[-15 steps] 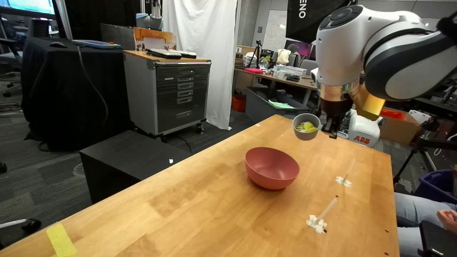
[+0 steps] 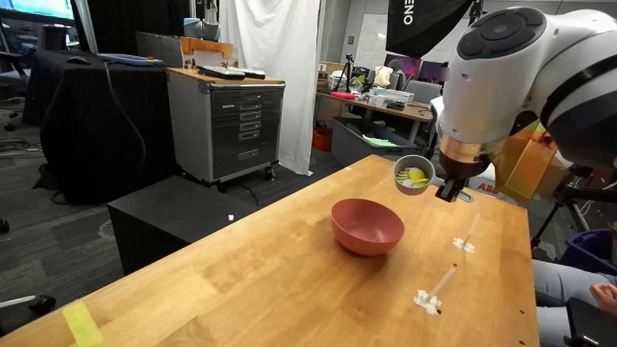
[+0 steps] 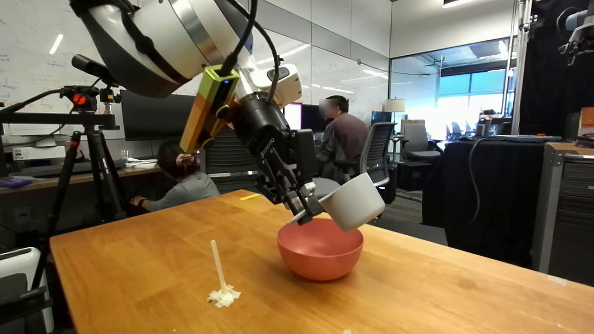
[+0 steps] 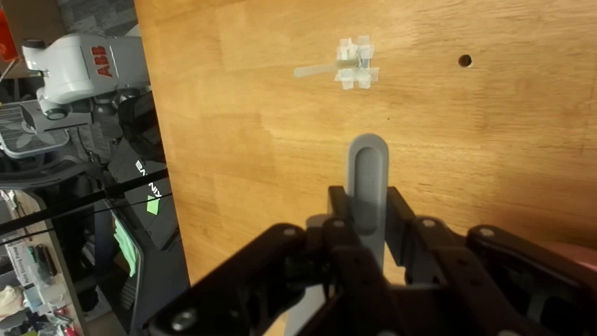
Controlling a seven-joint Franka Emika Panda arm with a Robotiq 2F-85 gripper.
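Observation:
A grey cup (image 2: 406, 187) with several yellow-green and white pieces (image 2: 416, 175) inside hangs in the air, its mouth tipped toward exterior view 1. My gripper (image 2: 450, 193) is shut on the cup's long flat handle (image 4: 367, 162), which sticks out past the fingers in the wrist view. A red bowl (image 2: 365, 243) stands upright on the table, and no pieces show inside it. In exterior view 2 the cup (image 3: 356, 201) overlaps the bowl's rim, while exterior view 1 shows it farther back and to the right of the bowl.
Two thin pale sticks, one nearer (image 2: 442, 283) and one farther (image 2: 474, 226), stand taped to the wooden table (image 2: 248, 277). Much of the tabletop left of the bowl is clear. A person's legs (image 2: 558, 295) are beside the table's right edge.
The wrist has tilted and the arm has swung somewhat right in exterior view 1. The bowl has stayed put.

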